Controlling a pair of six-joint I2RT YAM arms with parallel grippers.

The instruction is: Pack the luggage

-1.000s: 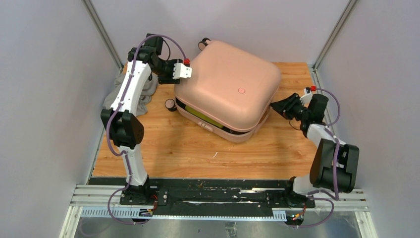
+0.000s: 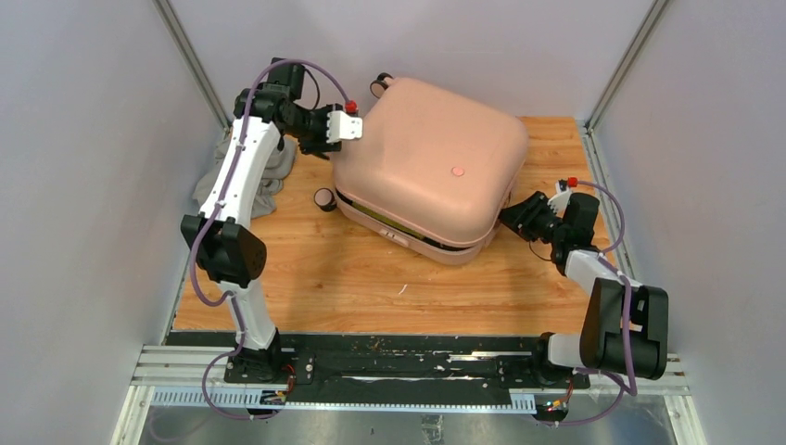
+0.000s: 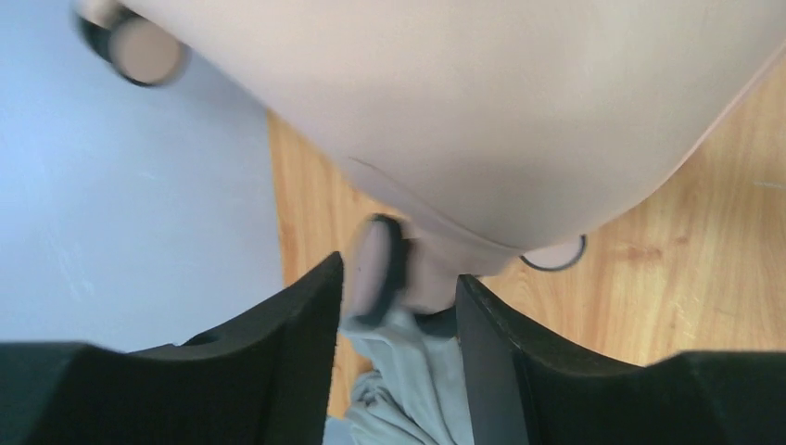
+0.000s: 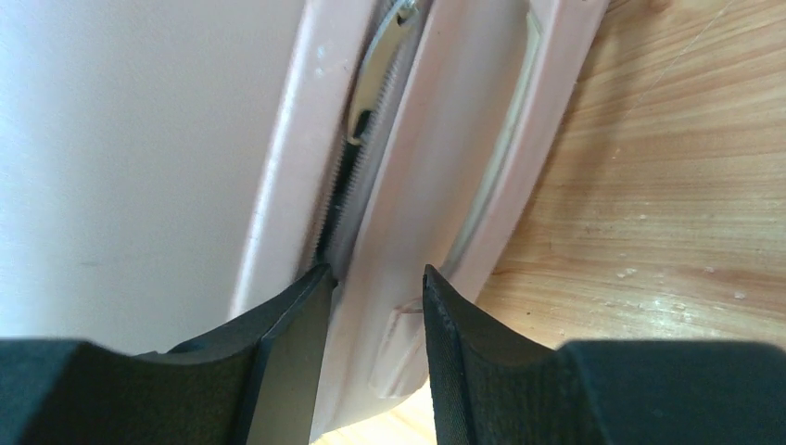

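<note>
A pink suitcase (image 2: 426, 158) lies on the wooden table, lid lowered, with a narrow dark and yellow gap along its front edge. My left gripper is part open at the suitcase's rear-left corner, pointing down at it and a blurred wheel. My right gripper is part open at the suitcase's right side, its fingers by the seam, where a zipper (image 4: 380, 74) and a pink side handle (image 4: 500, 204) show. Whether either fingertip touches the shell I cannot tell.
A grey cloth (image 2: 273, 185) lies at the left behind my left arm. Walls enclose the table at back and sides. The front strip of wood (image 2: 399, 306) and the far right corner are clear.
My left gripper has shifted slightly right and up. My right gripper has moved toward the front against the suitcase's side. The front gap looks narrower than before.
</note>
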